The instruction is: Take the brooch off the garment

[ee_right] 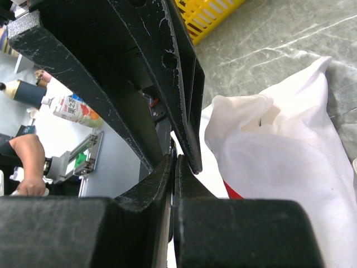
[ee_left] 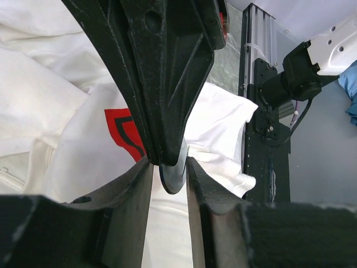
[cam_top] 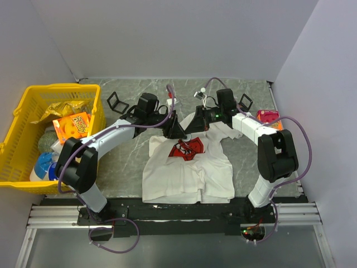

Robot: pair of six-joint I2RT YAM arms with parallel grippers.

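Note:
The white garment [cam_top: 173, 181] lies spread on the table, with a red patch [cam_top: 187, 148] near its top. A round silver brooch [ee_left: 174, 177], seen nearly edge-on, is pinched in my right gripper, which is shut on it. My left gripper is part open, its fingers to either side of the brooch and the right fingertips. In the top view the left gripper [cam_top: 178, 135] and right gripper [cam_top: 191, 132] meet just above the patch. Whether the brooch still joins the cloth cannot be made out.
At the far left a yellow basket [cam_top: 96, 114] holds several packages. Two small black stands [cam_top: 116, 103] flank the garment at the back. A red package [cam_top: 269, 117] lies at the right edge. Bare table shows left of the garment.

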